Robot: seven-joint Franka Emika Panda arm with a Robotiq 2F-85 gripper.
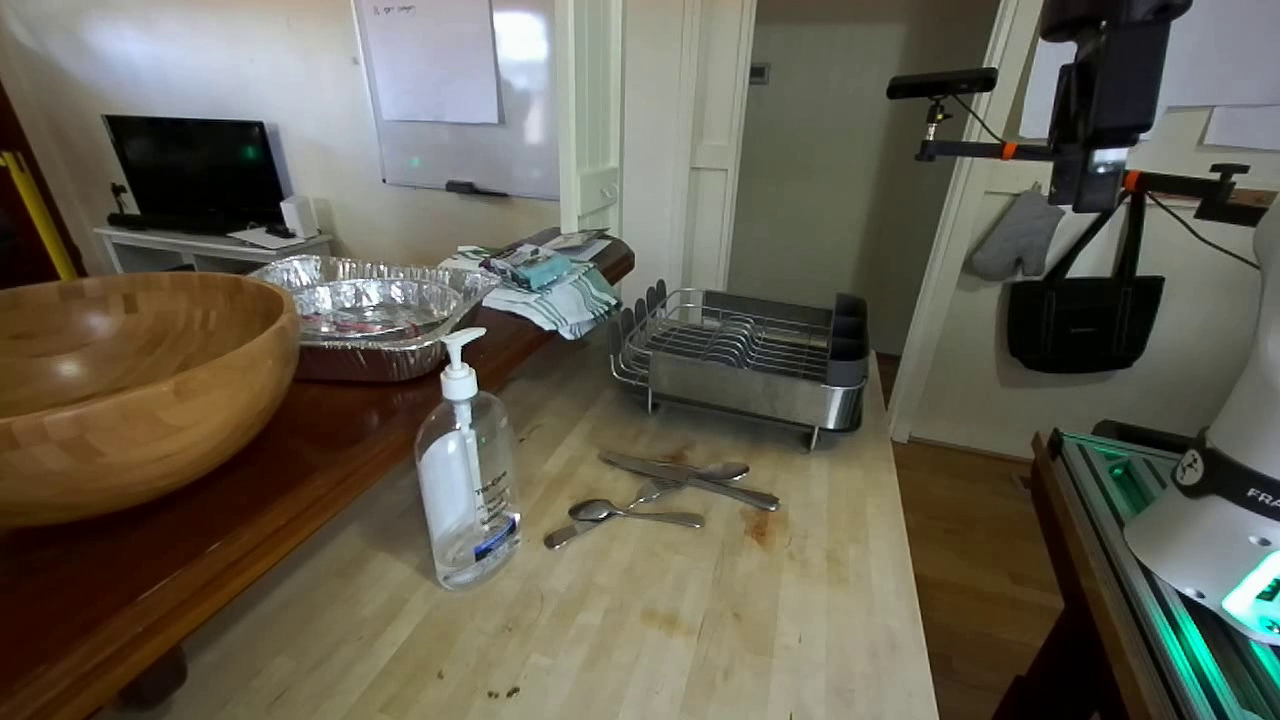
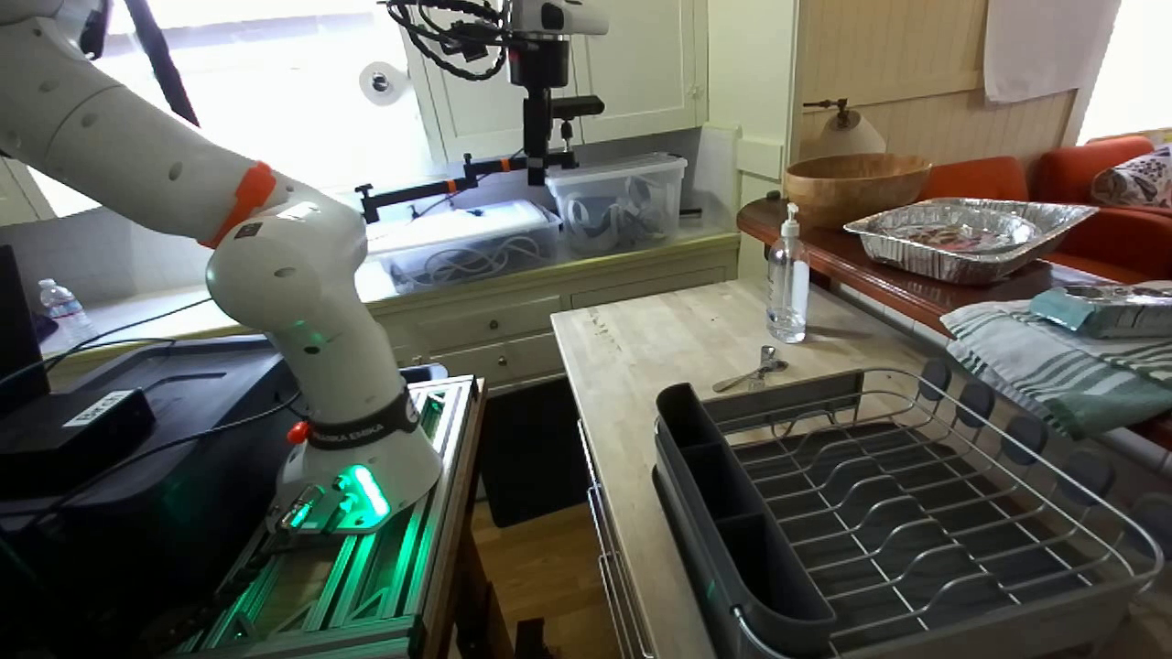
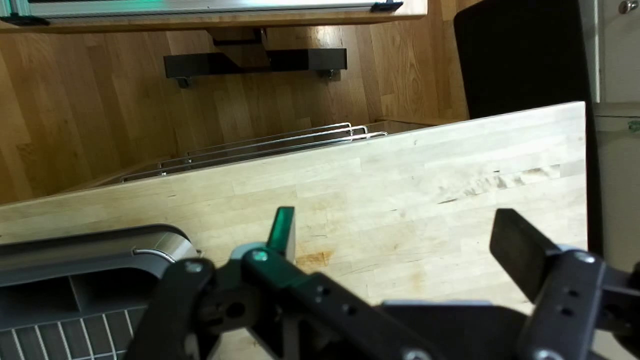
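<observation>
My gripper is open in the wrist view, its two black fingers wide apart with only the bare wooden counter (image 3: 372, 198) visible below the gap. From exterior view 1 it hangs high at the upper right, well above the counter. Several pieces of silver cutlery lie loosely crossed on the counter there: a knife (image 1: 734, 488) and spoons, one spoon (image 1: 648, 517) nearest the camera. Behind them stands a dish rack (image 1: 738, 386) with dark cutlery cups (image 1: 848, 342) on its right end. The wrist view shows just a corner of the rack; the cutlery is hidden there.
A pump bottle (image 1: 470, 504) stands left of the cutlery. The darker side table bears a wooden bowl (image 1: 144, 396), foil trays (image 1: 372, 306) and towels (image 1: 570, 300). Bare counter lies in front of the cutlery, and a floor gap separates the counter from the arm's base.
</observation>
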